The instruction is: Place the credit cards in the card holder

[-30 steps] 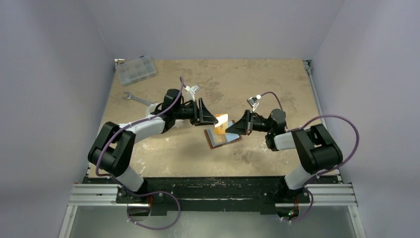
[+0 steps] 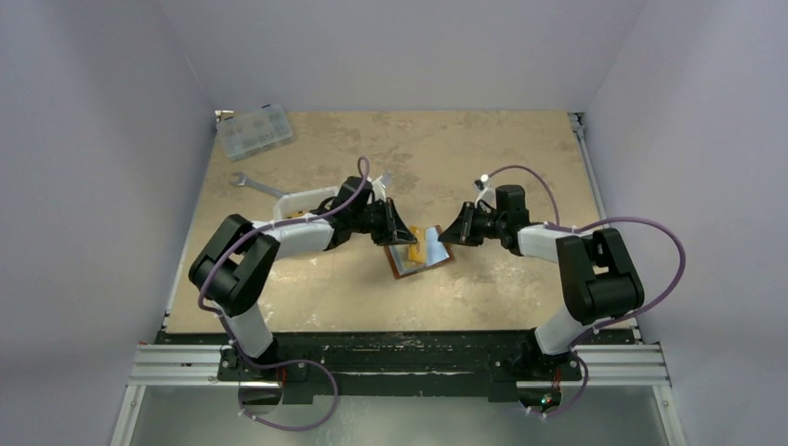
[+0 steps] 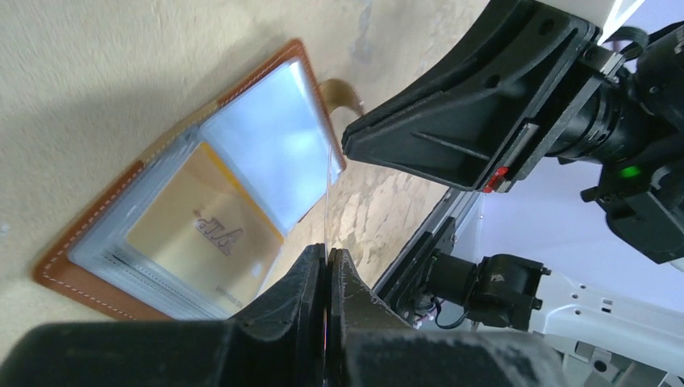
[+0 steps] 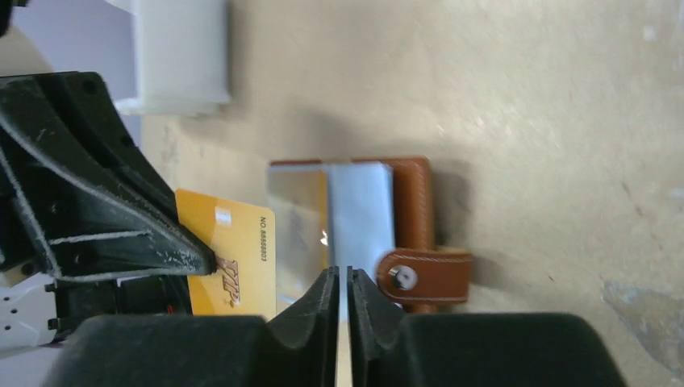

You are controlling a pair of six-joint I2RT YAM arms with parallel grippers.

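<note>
A yellow card (image 4: 234, 250) is gripped by my left gripper (image 2: 413, 242) above the brown card holder (image 2: 400, 276). In the left wrist view the card (image 3: 327, 201) shows edge-on as a thin line rising from the shut fingertips. The holder lies spread on the table, its brown border (image 3: 60, 262) stitched. One clear pocket has a yellowish printed card (image 3: 206, 230) behind it, and a pale blue area (image 3: 274, 137) lies alongside. My right gripper is narrowly open, a slim gap between its fingers, nothing in it. It stands right of the held card, apart from it.
The holder's snap strap (image 4: 427, 276) sticks out on its right side. A white tray (image 2: 295, 201) is partly under the left arm. A wrench (image 2: 256, 184) and a clear compartment box (image 2: 256, 132) lie at the back left. Table beyond the grippers is bare.
My left gripper has moved slightly right and the card in it has turned to look narrower from above. The right gripper, earlier at the card's edge, has drawn back to the right.
</note>
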